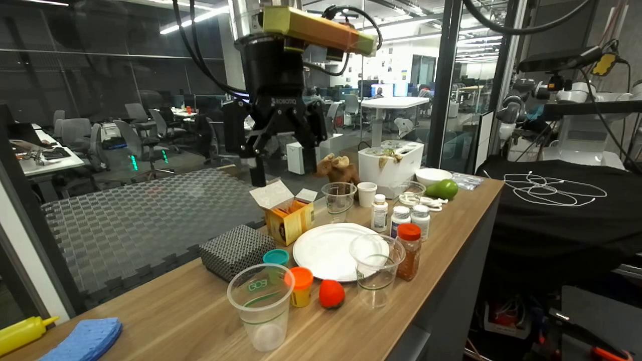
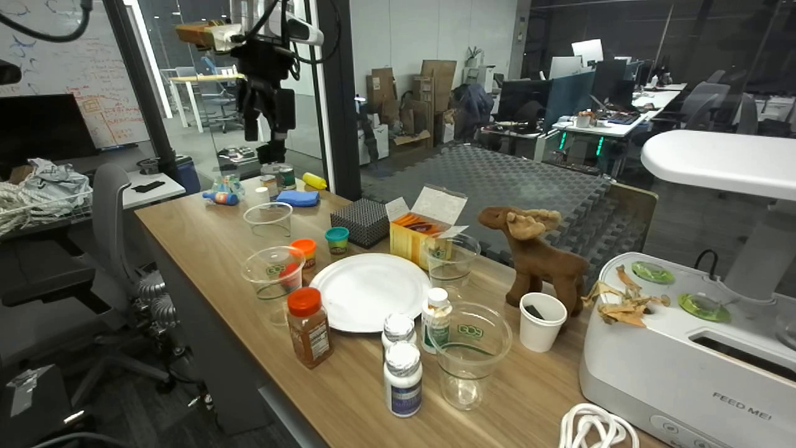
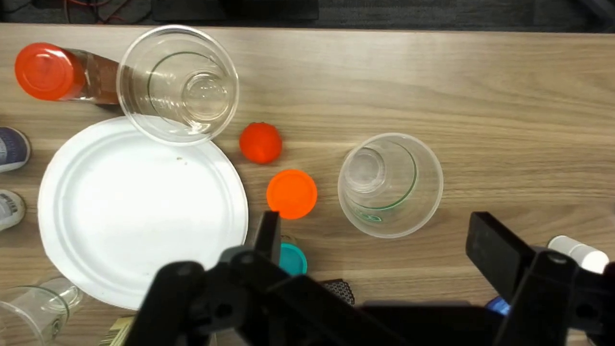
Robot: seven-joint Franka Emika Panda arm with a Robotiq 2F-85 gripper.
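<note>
High above the wooden table, my gripper (image 1: pixel 284 166) hangs open, pointing down, with nothing between its fingers. From the wrist view, a clear plastic cup (image 3: pixel 390 184) with a green band stands upright below the gap. Left of that cup are an orange-lidded tub (image 3: pixel 291 193), a small red ball-like object (image 3: pixel 260 142) and a teal-lidded tub (image 3: pixel 292 259), partly covered by a finger. A white plate (image 3: pixel 141 213) lies farther left, with a second clear cup (image 3: pixel 178 86) overlapping its edge in this view. Beside that cup is a red-lidded spice jar (image 3: pixel 49 71).
A black woven box (image 1: pixel 237 249) and an open yellow carton (image 1: pixel 290 221) line the far edge. Several white bottles (image 2: pixel 403 379), another clear cup (image 2: pixel 468 351), a brown moose toy (image 2: pixel 548 257) and a white planter (image 2: pixel 671 373) crowd the other end. Bare wood lies around the nearest cup.
</note>
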